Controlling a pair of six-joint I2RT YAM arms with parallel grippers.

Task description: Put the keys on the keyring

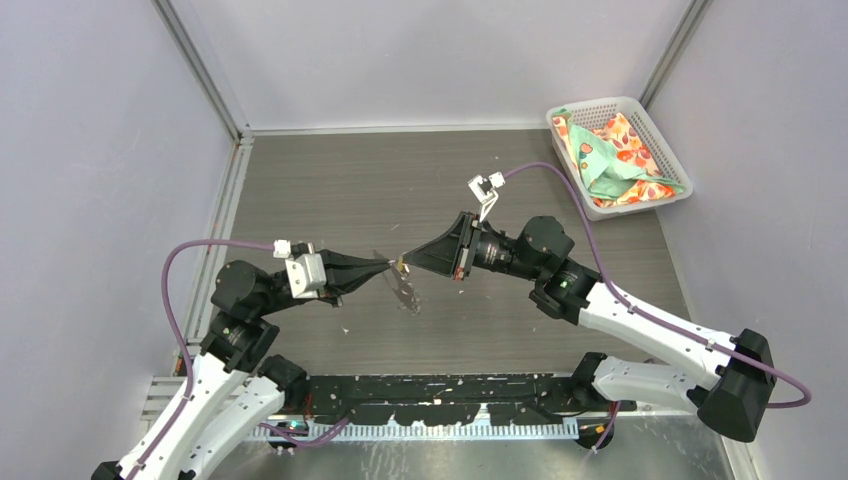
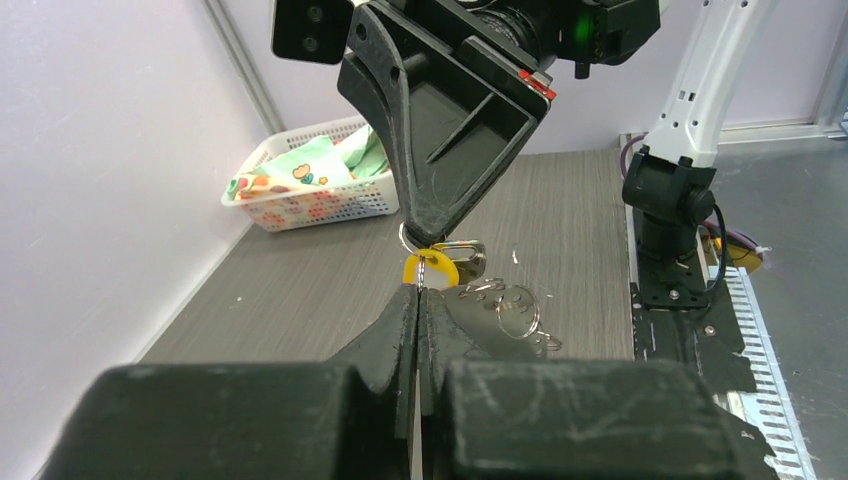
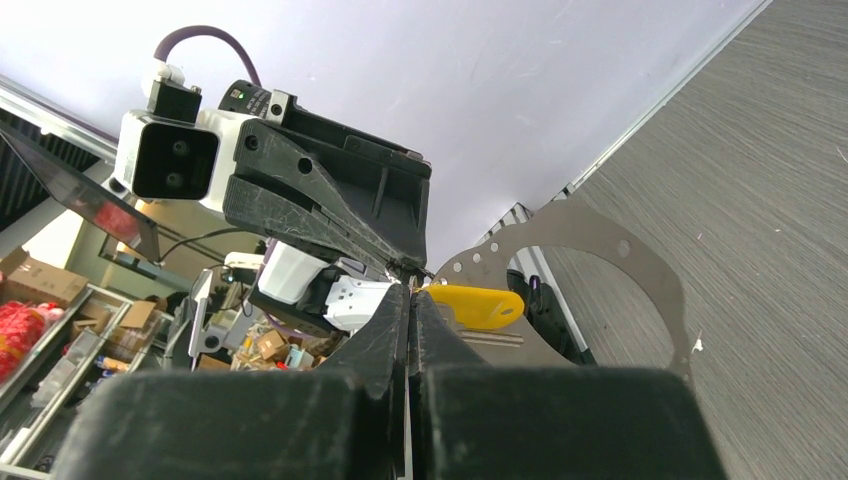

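In the left wrist view a yellow-headed key [image 2: 434, 264] and a silver key [image 2: 466, 257] hang just under the tips of my right gripper, which is shut on a thin wire keyring [image 2: 403, 236]. Bright wire runs from the yellow head down to my left gripper. That gripper is shut with its tips against the wire; whether it pinches it is unclear. A flat metal piece [image 3: 625, 262] with a large curved cut-out hangs beside the yellow key [image 3: 480, 305] in the right wrist view. From above, both grippers meet tip to tip over the table.
At the far right corner stands a white basket [image 1: 640, 112] with patterned cloth [image 1: 606, 165] in it. The table [image 1: 340, 180] is otherwise clear. Walls stand to the left, back and right.
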